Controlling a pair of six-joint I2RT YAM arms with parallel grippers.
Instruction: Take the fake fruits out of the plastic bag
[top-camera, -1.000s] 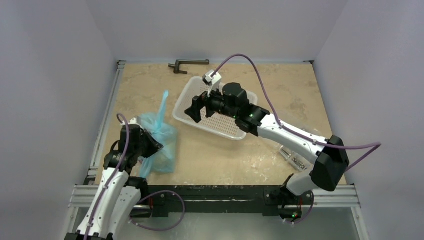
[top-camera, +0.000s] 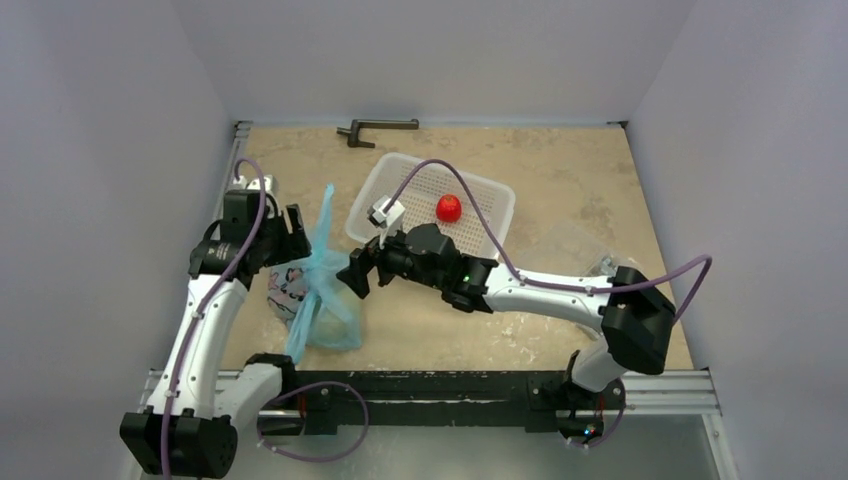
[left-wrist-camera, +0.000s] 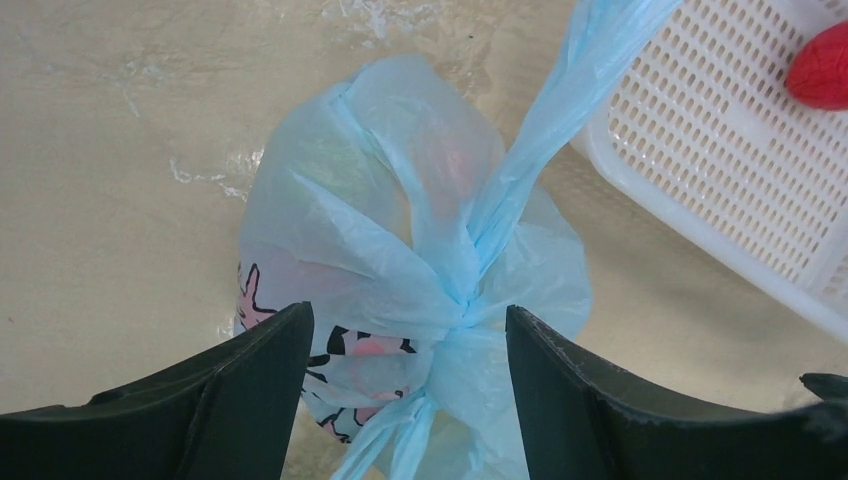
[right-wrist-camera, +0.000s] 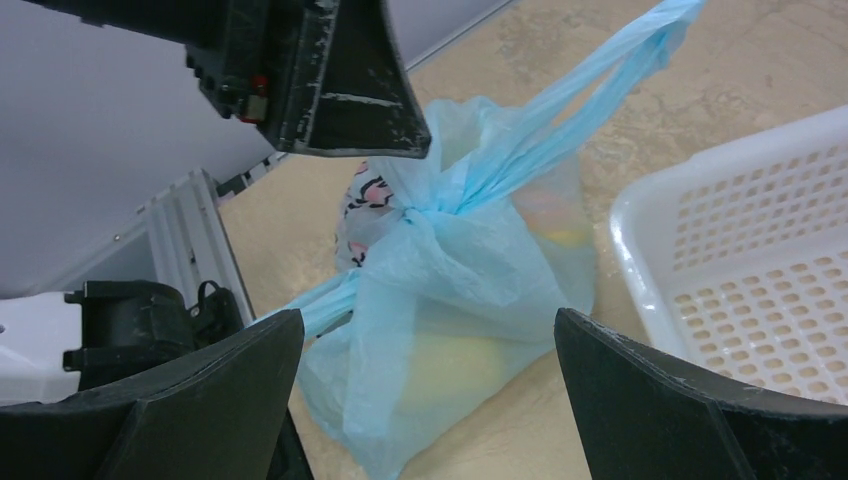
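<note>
The light blue plastic bag (top-camera: 330, 305) lies on the left of the table, gathered with twisted ends, pale yellow and reddish shapes faintly showing through (right-wrist-camera: 440, 370). A patch with pink and black print shows at its side. My left gripper (top-camera: 297, 232) hangs open above the bag; in the left wrist view its fingers (left-wrist-camera: 250, 390) frame it with nothing between. My right gripper (top-camera: 362, 268) is open just right of the bag, beside the white basket (top-camera: 375, 190), pointed at the bag.
A red fruit (top-camera: 448, 208) sits in the basket. A black bracket (top-camera: 380, 124) lies at the back. Clear, shiny items sit at the right edge under my right arm. The front middle of the table is clear.
My left gripper has risen away from the bag and backward. My right gripper has moved down-left in the top view, from over the basket toward the bag, uncovering the red fruit.
</note>
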